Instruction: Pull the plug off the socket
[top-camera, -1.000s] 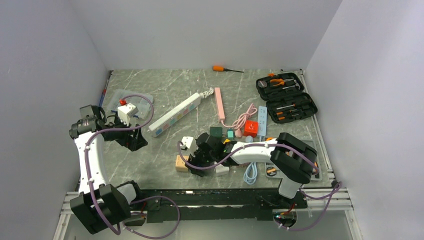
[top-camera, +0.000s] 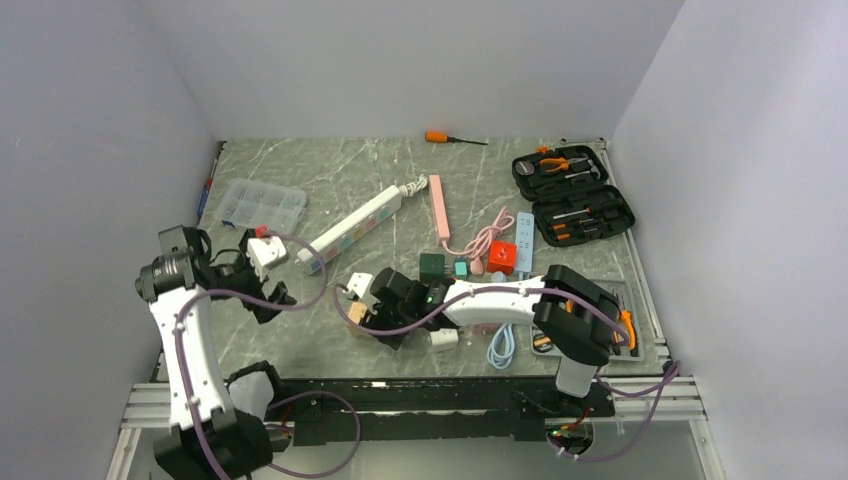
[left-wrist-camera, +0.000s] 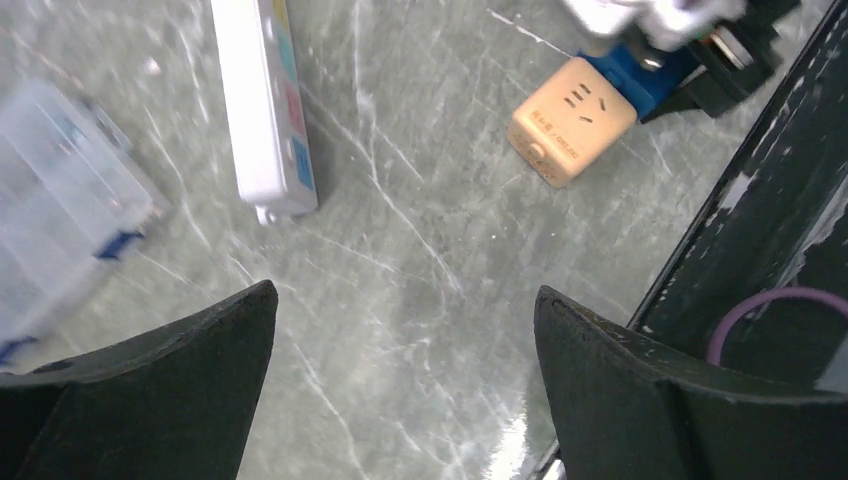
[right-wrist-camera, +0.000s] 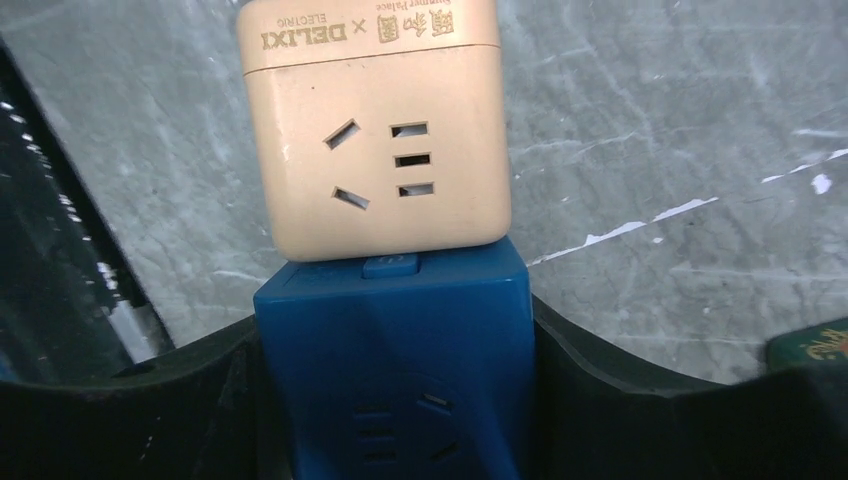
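In the right wrist view a blue cube plug (right-wrist-camera: 400, 350) sits between the fingers of my right gripper, which is shut on it. Against its far end stands a tan cube socket (right-wrist-camera: 380, 150) with slots on its upper face. The two cubes are touching; whether prongs still join them is hidden. From the left wrist view, the tan socket (left-wrist-camera: 572, 120) appears at upper right, with part of the blue plug (left-wrist-camera: 645, 75) behind it. My left gripper is open, with only bare table between its fingers, to the left of the socket.
A white power strip (top-camera: 350, 230) lies behind the two grippers, near a clear plastic box (top-camera: 262, 205). Green (top-camera: 432, 266) and red (top-camera: 502, 257) cubes sit behind the right arm. A white plug (top-camera: 443, 340) is close to the right gripper. Table between the grippers is clear.
The right gripper has shifted slightly leftward and toward the back, turning the tan socket with it. My left arm has moved slightly, its gripper shifting a little toward the front.
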